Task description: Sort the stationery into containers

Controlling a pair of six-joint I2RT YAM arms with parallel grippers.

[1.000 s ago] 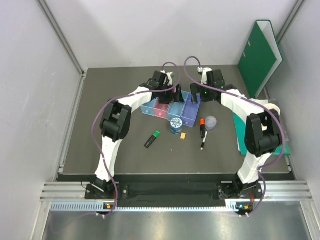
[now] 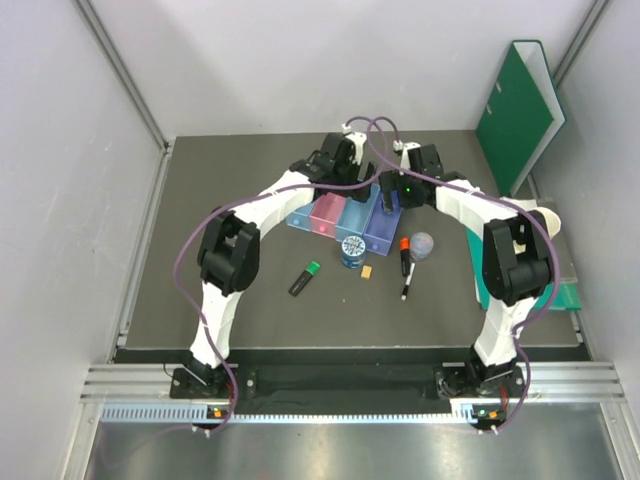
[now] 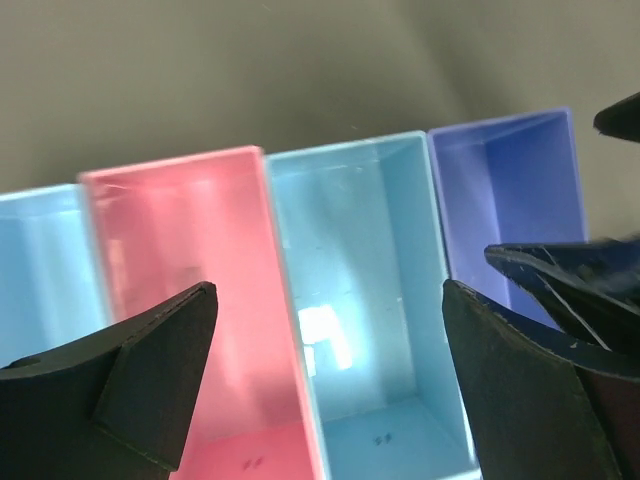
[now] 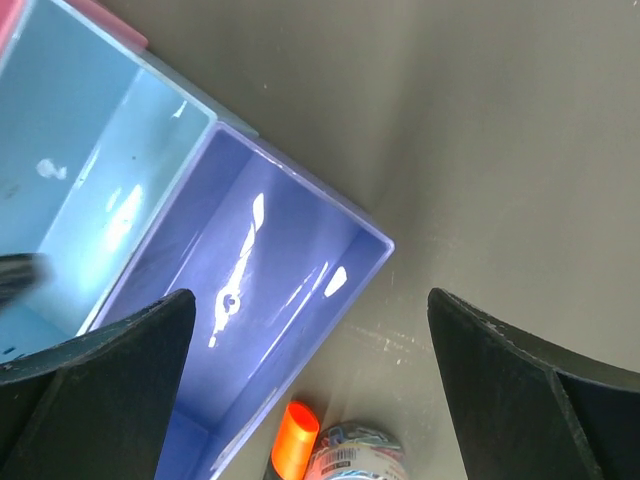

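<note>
Pink (image 3: 195,270), light blue (image 3: 340,240) and purple (image 4: 240,260) bins stand side by side, with another blue bin (image 3: 45,275) at the left end. What shows of their insides in the wrist views is empty. Over the light blue and pink bins my left gripper is open with nothing between its fingers. My right gripper hangs open above the purple bin's right edge, also empty. Loose on the table lie a green-capped marker (image 2: 304,279), an orange-capped marker (image 2: 405,257), a thin black-and-white pen (image 2: 408,282) and a small yellow block (image 2: 366,272).
In front of the bins stands a round blue tin (image 2: 353,251); a clear round container (image 2: 421,245) is beside the orange-capped marker. A green binder (image 2: 512,115) leans at the back right, with a teal folder (image 2: 477,265) below it. The table's left side is bare.
My left gripper has moved up, rising above the bins, with hardly any sideways shift. The right arm has moved only slightly. The loose items stay where they were.
</note>
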